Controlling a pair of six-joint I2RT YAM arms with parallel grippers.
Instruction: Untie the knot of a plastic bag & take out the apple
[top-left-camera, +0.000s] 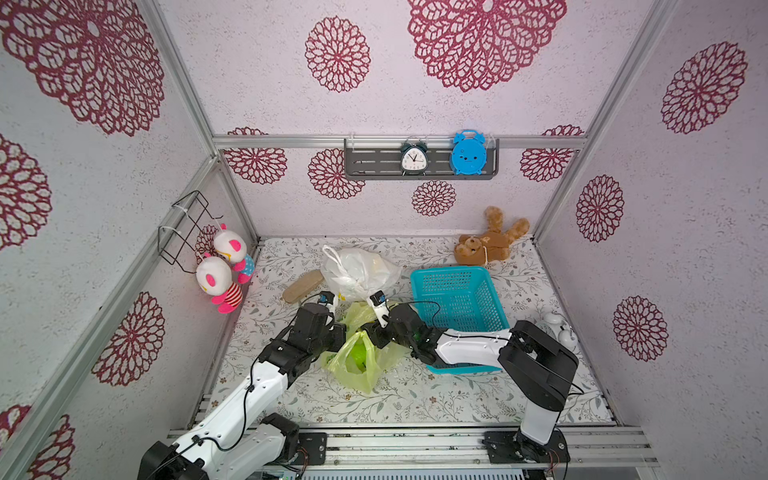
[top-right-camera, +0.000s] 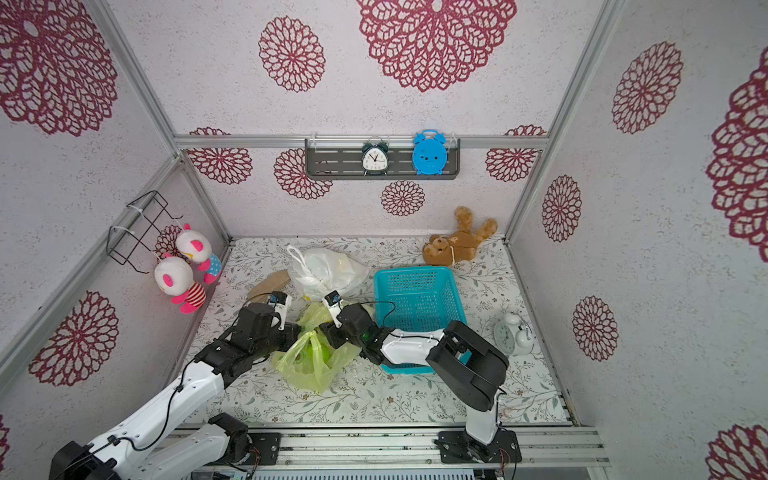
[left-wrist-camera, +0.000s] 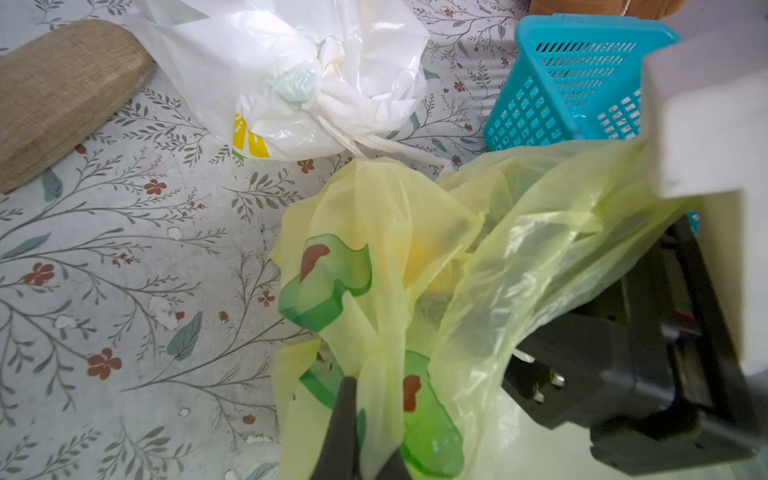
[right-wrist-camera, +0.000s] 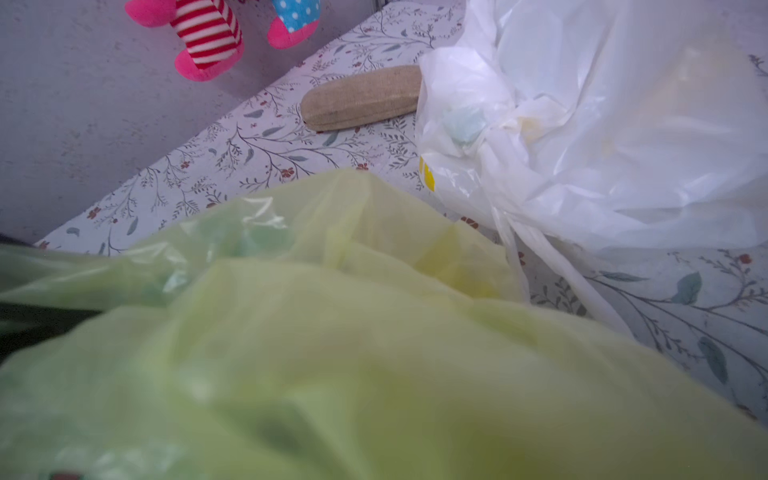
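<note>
The translucent yellow-green plastic bag (top-left-camera: 358, 369) lies crumpled at the front middle, with green prints on it. An orange-yellow shape shows blurred through its film in the left wrist view; I cannot tell if it is an apple. My left gripper is down at the bag, shut, with bag film around its tips; whether film is between them is unclear. My right gripper (top-left-camera: 369, 336) reaches into the bag from the right. Its fingers are hidden behind yellow film in the right wrist view.
A white bag (top-left-camera: 360, 272) lies behind, a beige case (top-left-camera: 300, 288) to its left. A teal basket (top-left-camera: 456, 288) stands right, under the right arm. A bear (top-left-camera: 480, 248) and a white object (top-left-camera: 560, 332) sit at the edges. The left front table is clear.
</note>
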